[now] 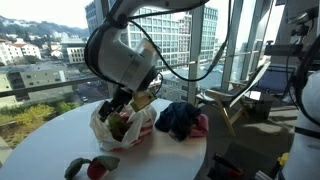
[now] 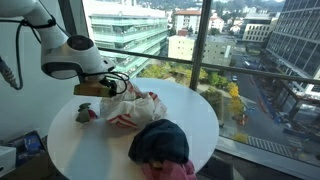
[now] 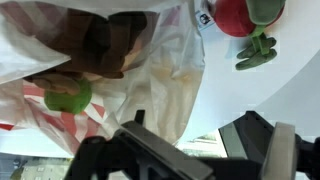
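A red and green soft toy [image 1: 97, 169] lies on the white round table, in front of the bag; the wrist view shows this toy [image 3: 238, 16] at the upper right. A white and red plastic bag [image 1: 140, 131] stands crumpled on the table. Through its opening in the wrist view, brown items [image 3: 92, 40] and a round green thing [image 3: 68, 96] show. My gripper is open over the bag's edge, its fingers wide apart and nothing between them. In exterior view 2 the gripper [image 2: 95, 89] hangs by the bag, above the toy.
Dark blue cloth [image 1: 179, 119] and a pink-red cloth [image 1: 199, 126] lie heaped to the right of the bag in exterior view 1. The table [image 2: 190, 100] is bare behind the bag in exterior view 2. Large windows stand beyond it.
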